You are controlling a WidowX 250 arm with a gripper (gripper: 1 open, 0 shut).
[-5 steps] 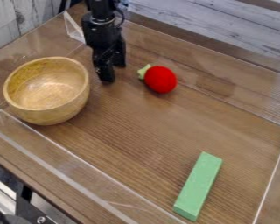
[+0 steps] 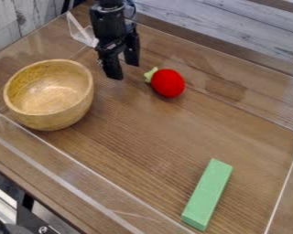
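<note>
My gripper (image 2: 118,57) hangs open at the top middle of the camera view, its black fingers pointing down. It is above and behind a yellow bowl (image 2: 27,101) on the left, and left of a red round object (image 2: 168,84) with a small pale green part on its upper left.
A green rectangular block (image 2: 207,194) lies at the front right of the wooden table (image 2: 136,164). The middle and right of the table are clear except for the red object and the green block. A pale object stands at the back, behind the gripper, partly hidden.
The gripper has risen slightly from lower down over the table. The bowl, the red object and the green block have not moved.
</note>
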